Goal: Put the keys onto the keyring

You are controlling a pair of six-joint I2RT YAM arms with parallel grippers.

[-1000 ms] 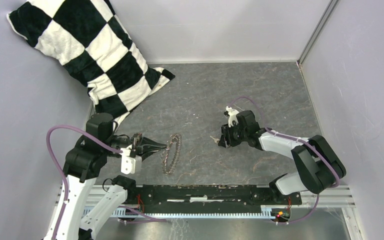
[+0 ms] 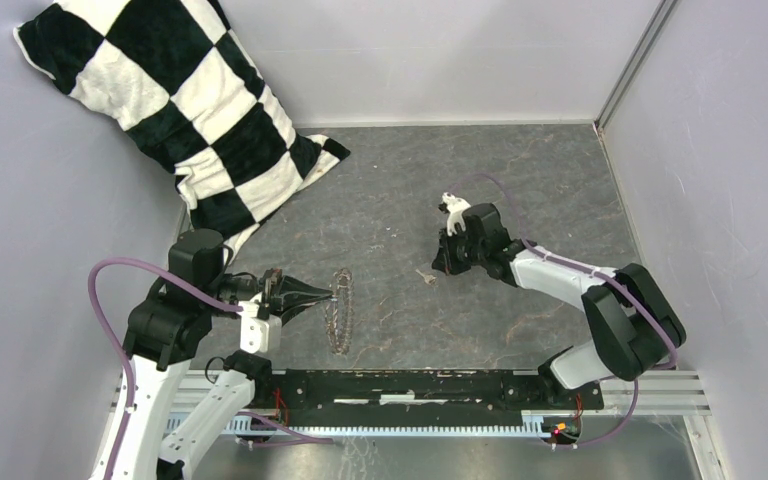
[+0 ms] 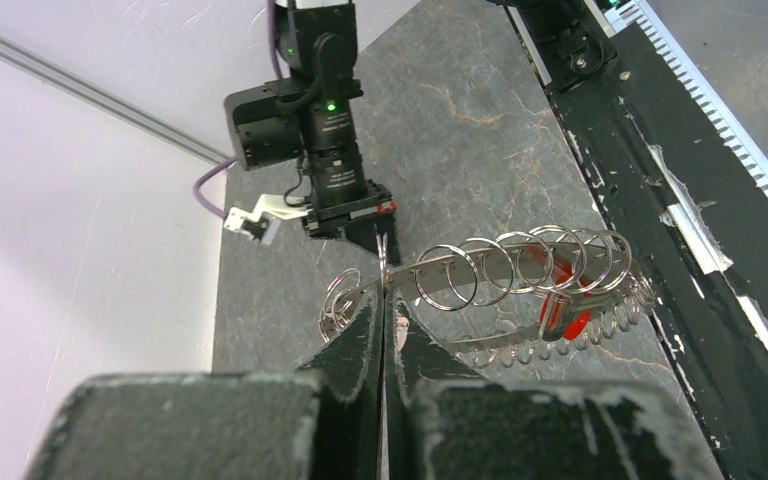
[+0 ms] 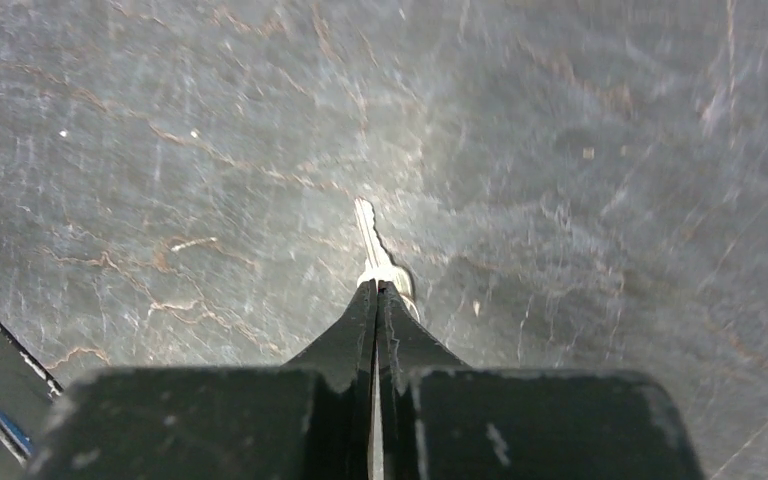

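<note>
A silver key [image 4: 371,235] with a small split ring lies flat on the dark floor, seen in the right wrist view. My right gripper is shut above it with nothing gripped; its fingertips cover the key's head and most of the ring. From above, the key [image 2: 428,277] shows just left of my right gripper [image 2: 442,268]. A band of several metal rings [image 3: 495,265] hangs from my left gripper, which is shut on it. A red piece [image 3: 568,308] is on this band. Seen from the top, the keyring [image 2: 341,312] hangs edge-on.
A black and white checkered cloth [image 2: 180,100] drapes over the back left corner. Pale walls close off the back and sides. A black rail [image 2: 410,400] runs along the front. Between the two grippers the grey floor [image 2: 385,240] is mostly bare.
My right gripper has gone from open to shut and drawn up, away from the key, which still lies on the floor. The keyring in my left gripper has swung slightly.
</note>
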